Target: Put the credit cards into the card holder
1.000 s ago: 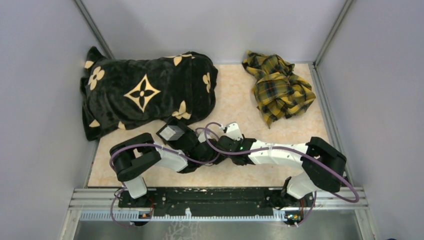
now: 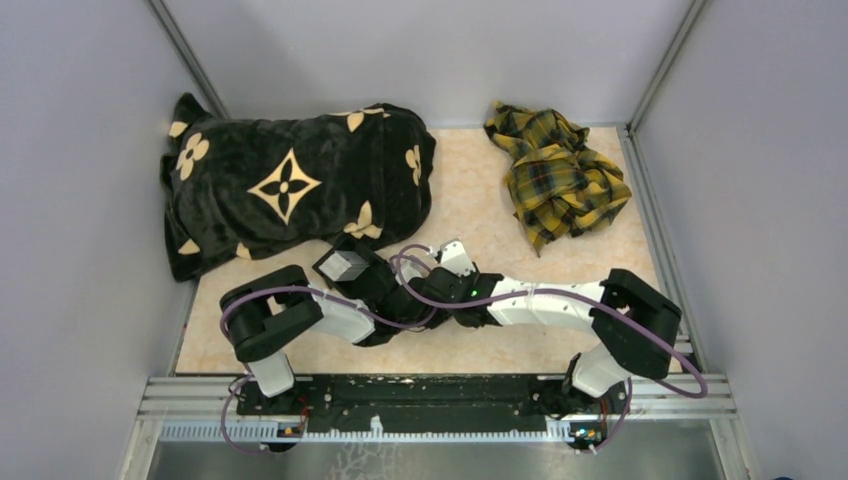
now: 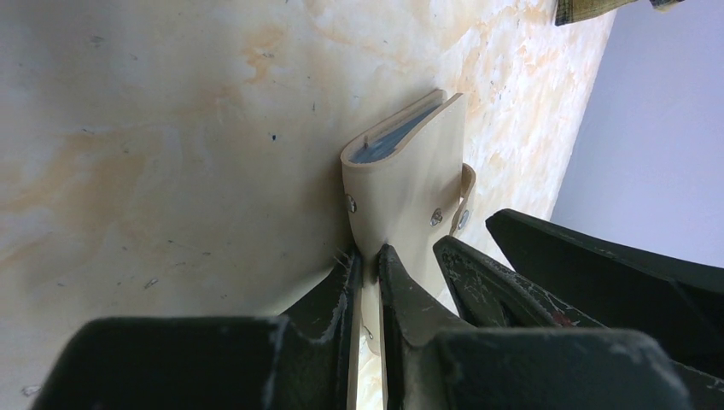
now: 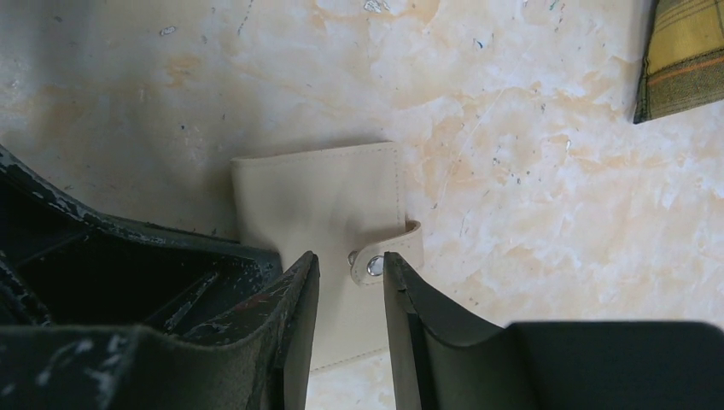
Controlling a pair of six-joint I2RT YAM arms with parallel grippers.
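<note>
The beige card holder [image 3: 408, 201] stands folded shut in the left wrist view, its clear inner sleeves [image 3: 384, 147] showing at the open end. My left gripper is shut on the holder's fold side. Seen from the right wrist, the holder [image 4: 312, 192] has a short strap [image 4: 393, 254] with a metal snap, lying over its cover. My right gripper is open, its fingertips on either side of the snap; whether they touch it I cannot tell. Both arms hide the holder in the top view. No loose credit card is visible.
A dark patterned blanket [image 2: 290, 180] lies behind my left arm, and a yellow plaid cloth [image 2: 560, 180] at the back right. The two grippers are crowded close together. Bare table [image 2: 465, 190] lies between the fabrics.
My right arm has shifted slightly left and toward the back of the table. The left arm has not visibly moved, nor have the fabrics.
</note>
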